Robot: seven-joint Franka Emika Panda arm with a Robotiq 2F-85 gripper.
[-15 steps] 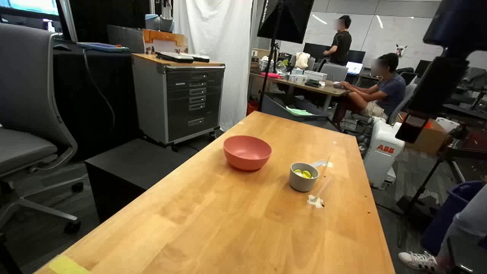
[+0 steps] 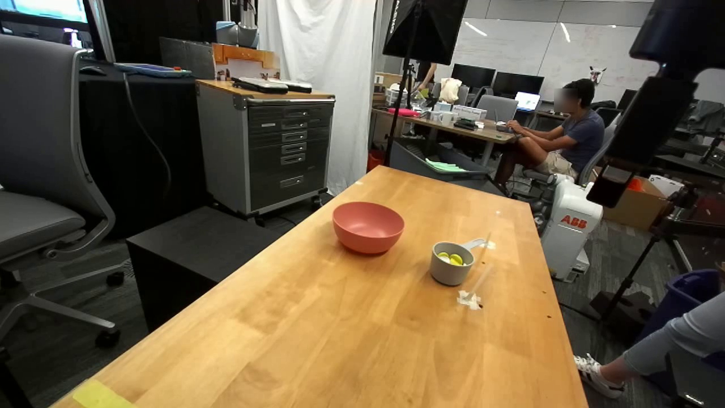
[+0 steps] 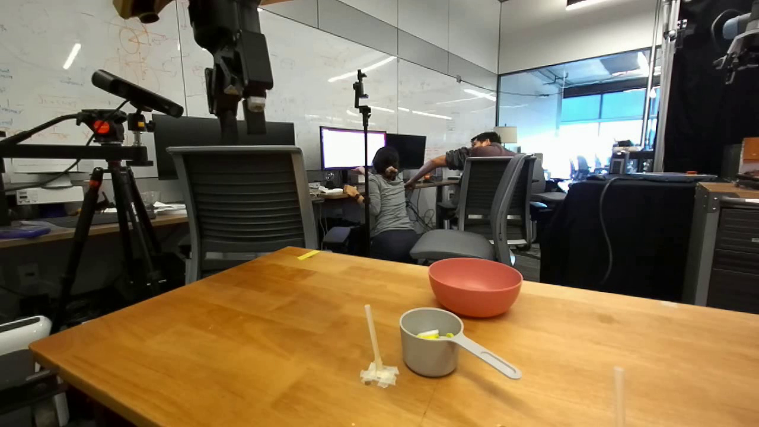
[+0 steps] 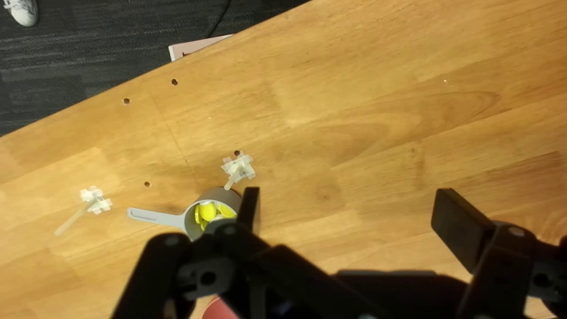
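On the wooden table stands a grey measuring cup point(image 2: 448, 273) with a long handle, upright, holding several yellow-and-white pieces point(image 4: 207, 212). A red bowl point(image 2: 368, 231) rests close by; its inside looks empty from exterior view 1, though not all of its bottom shows. In the wrist view only a sliver of the bowl point(image 4: 219, 309) appears at the bottom edge. My gripper is open high above the table, with bare wood showing between its wide-apart fingers. Its left finger partly covers the cup in that view. Exterior view 2 shows the gripper point(image 3: 245, 128) well up and away from both vessels.
Two thin translucent sticks are taped upright to the table, one stick point(image 3: 373, 338) right beside the cup and another stick point(image 3: 619, 398) near its handle. Much of the table point(image 2: 326, 326) is clear. A person's leg point(image 2: 669, 347) is near the table's side.
The arm at the upper right has shifted very slightly. Cup and bowl have not moved. A standing person in the background has bent or moved away, and the leg at the right has shifted.
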